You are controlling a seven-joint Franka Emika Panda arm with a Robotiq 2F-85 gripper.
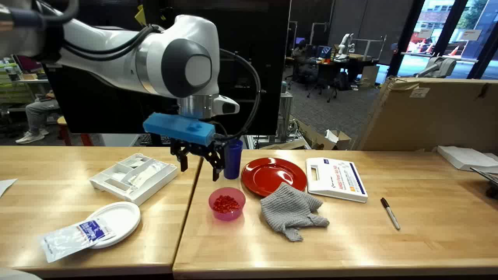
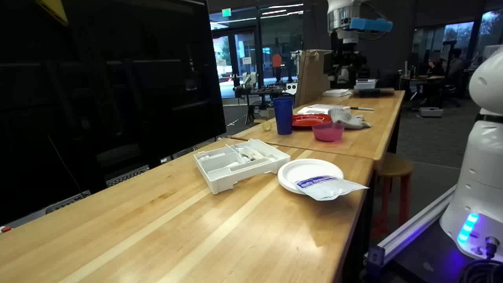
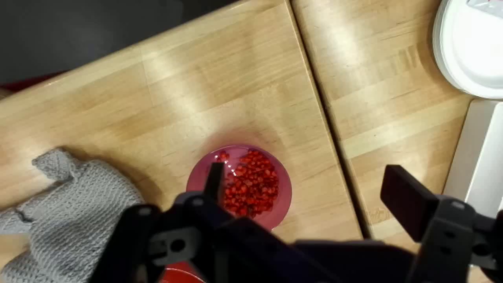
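My gripper [image 1: 199, 170] hangs above the table, open, its two dark fingers wide apart and nothing between them. Below and slightly in front of it in exterior view 1 stands a pink bowl [image 1: 227, 215] holding many small red pieces [image 3: 254, 184]. In the wrist view one finger overlaps the bowl's left part, and the other lies to the right, past the seam between the tables. A blue cup [image 1: 233, 161] stands upright behind the bowl. To the right of the cup is a red plate [image 1: 261, 173], partly overlapped by a crumpled grey cloth [image 1: 291, 210].
Left of the seam lie a white compartment tray [image 1: 140, 193] and white plates [image 1: 125, 219] with a plastic packet [image 1: 70, 240] on them. A white case [image 1: 334, 179] and a black marker [image 1: 390, 214] are on the right. The right table's front is mostly clear.
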